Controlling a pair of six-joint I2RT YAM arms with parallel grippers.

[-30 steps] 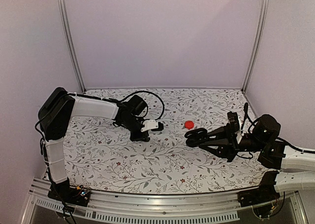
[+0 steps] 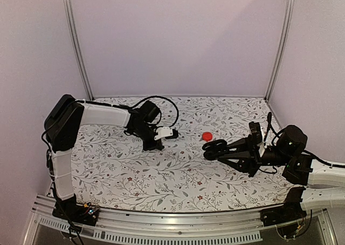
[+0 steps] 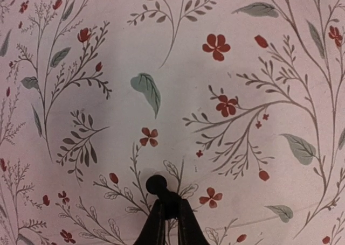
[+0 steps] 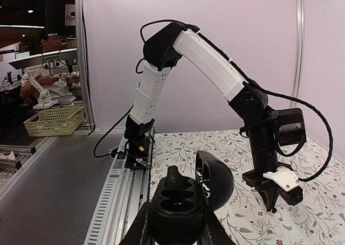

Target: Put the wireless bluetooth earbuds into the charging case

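A small black earbud (image 3: 157, 184) is at the fingertips of my left gripper, low over the floral mat; in the top view this gripper (image 2: 155, 147) points down, left of centre. Whether its fingers press on the earbud is hard to tell. My right gripper is shut on the black charging case (image 4: 214, 183), which is held in the air with its lid raised and a dark piece upright in it. In the top view the case (image 2: 214, 148) is right of centre.
A round red object (image 2: 207, 136) lies on the mat behind the case. The front middle of the mat (image 2: 167, 186) is clear. An aluminium rail (image 2: 161, 218) runs along the front edge, and white walls enclose the back and sides.
My left gripper has moved slightly toward the back, its arm shifting a few pixels in the top view. The right arm and the case have not moved.
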